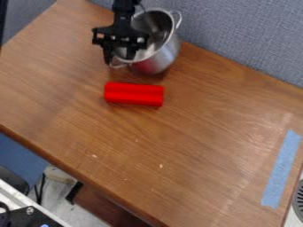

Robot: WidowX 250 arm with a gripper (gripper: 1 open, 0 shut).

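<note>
A steel pot (159, 53) with loop handles sits at the top centre of the wooden table (201, 142), tilted. My black gripper (113, 55) is at the pot's left side, its fingertips at the near-left rim and handle; whether they are closed on it is hidden. A red cylinder (133, 94) lies on the table just below the pot.
Grey padded walls (236, 40) border the table at the back and left. A blue tape strip (281, 168) lies on the right side. The middle and right of the table are otherwise clear.
</note>
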